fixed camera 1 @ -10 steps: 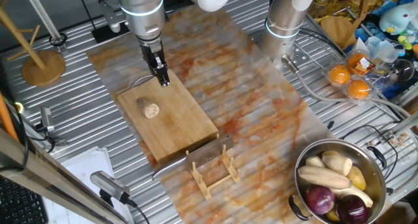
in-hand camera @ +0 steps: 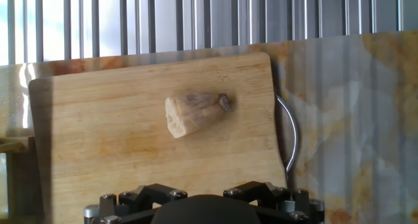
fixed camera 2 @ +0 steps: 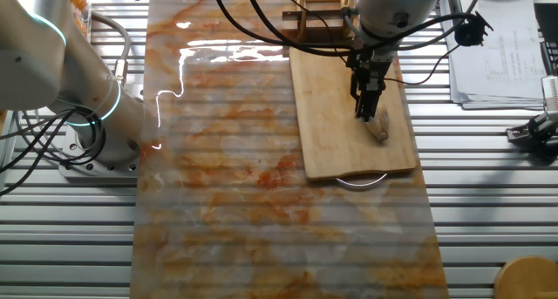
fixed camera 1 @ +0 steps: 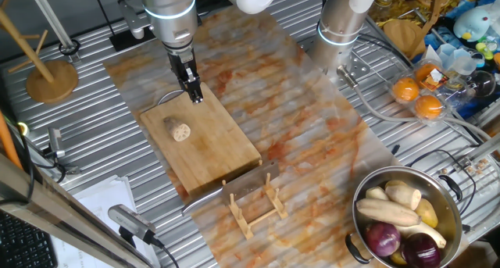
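Observation:
A cut piece of root vegetable [fixed camera 1: 177, 130], brown-skinned with a pale cut face, lies on its side on the wooden cutting board [fixed camera 1: 211, 151]. In the wrist view this vegetable piece [in-hand camera: 196, 113] is fully visible near the board's middle, its cut face to the left and its dark stem end to the right. My gripper [fixed camera 1: 194, 101] hangs above the board, near the vegetable. Along the bottom of the wrist view, the gripper has its two fingers spread, with no object seen between them.
A knife [fixed camera 1: 250, 182] rests in a wooden rack [fixed camera 1: 258, 215] by the board's far end. A steel pot [fixed camera 1: 361, 221] of vegetables stands at the right, with oranges [fixed camera 1: 427, 106] in clear packaging behind. The marbled mat [fixed camera 2: 218, 212] beside the board is clear.

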